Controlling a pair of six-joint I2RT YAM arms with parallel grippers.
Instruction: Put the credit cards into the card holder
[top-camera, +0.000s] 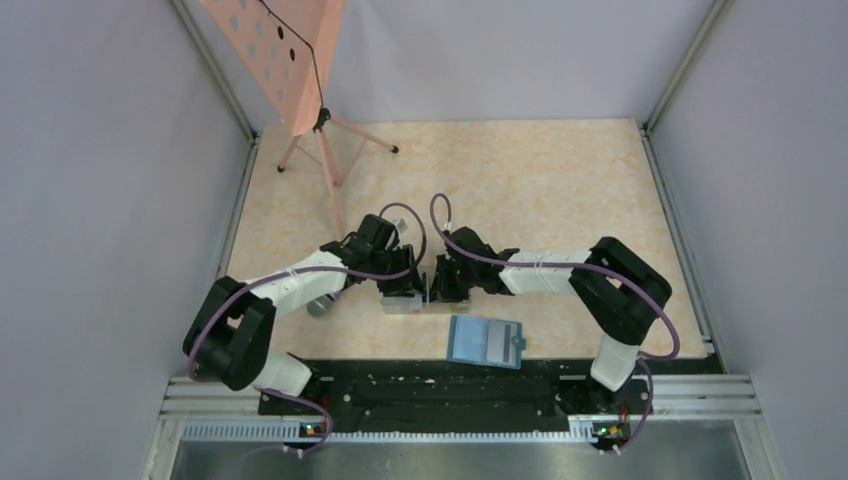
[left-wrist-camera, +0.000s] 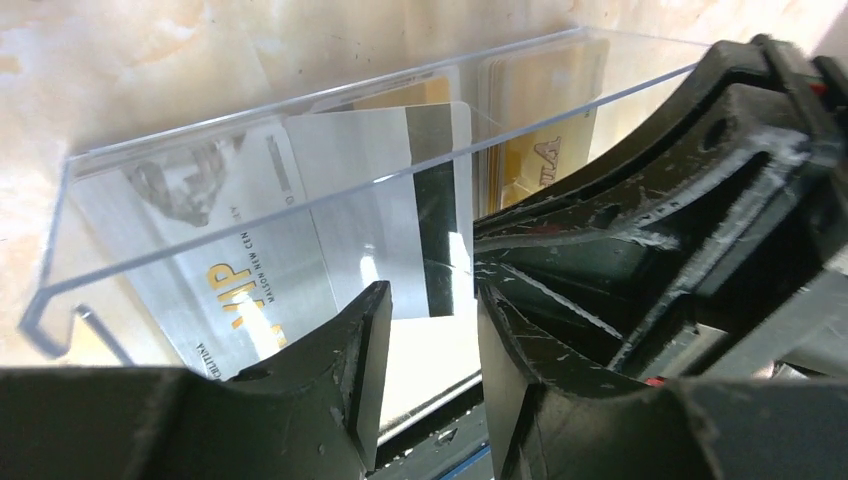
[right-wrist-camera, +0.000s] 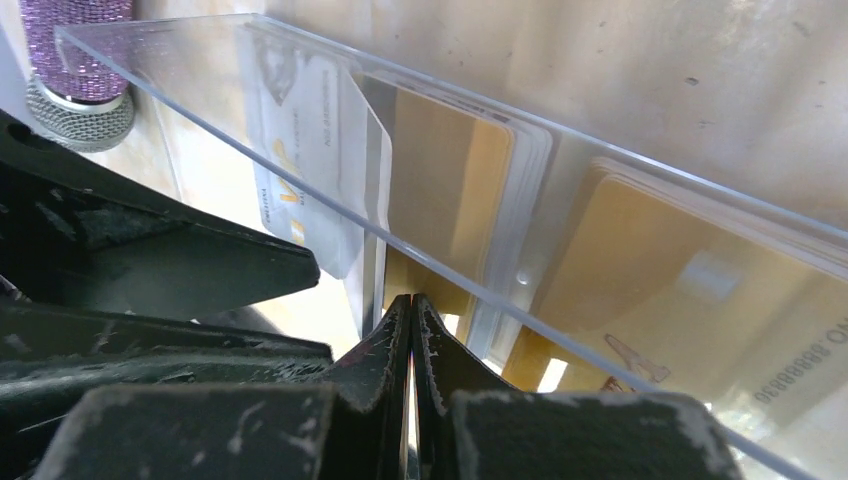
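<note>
In the left wrist view, a clear box (left-wrist-camera: 64, 240) holds a pile of silver-white cards (left-wrist-camera: 225, 270). One white card with a dark stripe (left-wrist-camera: 370, 215) lies over them, tilted, its striped edge against the right gripper's fingers. My left gripper is open at this card's near edge, with a gap between its fingertips. In the right wrist view, my right gripper is shut beside the raised card edge (right-wrist-camera: 377, 190); nothing clearly shows between its tips. A blue card holder (top-camera: 485, 341) lies flat in front of the box in the top view.
Gold cards (right-wrist-camera: 690, 280) fill the box's other compartment, beyond a clear divider (right-wrist-camera: 515, 210). A purple microphone (right-wrist-camera: 80, 75) lies left of the box. A pink stand (top-camera: 328, 150) is at the back left. The table's back right is clear.
</note>
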